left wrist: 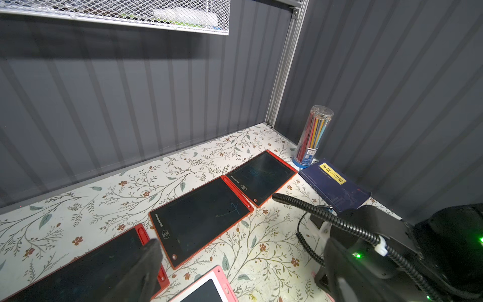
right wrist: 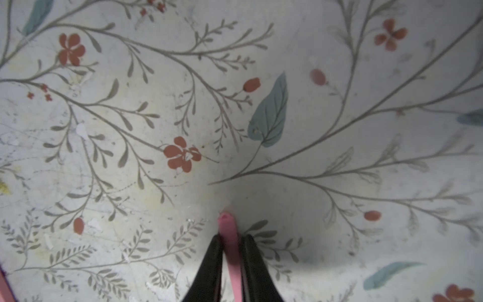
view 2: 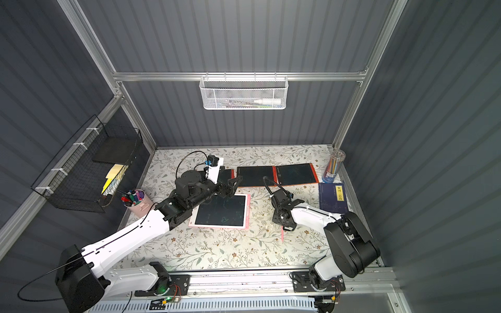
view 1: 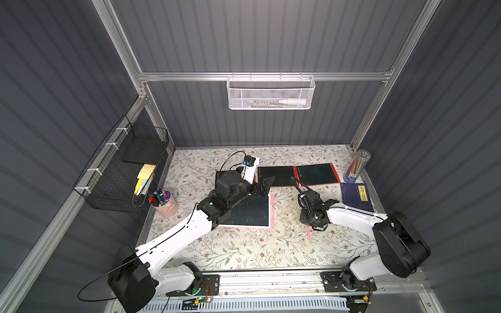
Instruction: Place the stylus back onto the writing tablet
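Note:
A pink stylus [right wrist: 229, 226] lies on the floral table, and my right gripper is shut on it near one end; in the top left view the stylus [view 1: 308, 234] sticks out below that gripper. The pink-framed writing tablet [view 1: 245, 211] lies left of it, partly behind my left arm. My left gripper [view 1: 265, 182] hangs raised over that tablet's back edge, open; its fingertips show blurred at the bottom of the left wrist view, with nothing between them.
Red-framed tablets [view 1: 316, 173] line the back. A pencil tube [view 1: 357, 166] and navy book [view 1: 355, 197] sit at the right, a pink pen cup [view 1: 166, 207] at the left. A white mesh basket [view 1: 270, 94] hangs on the back wall.

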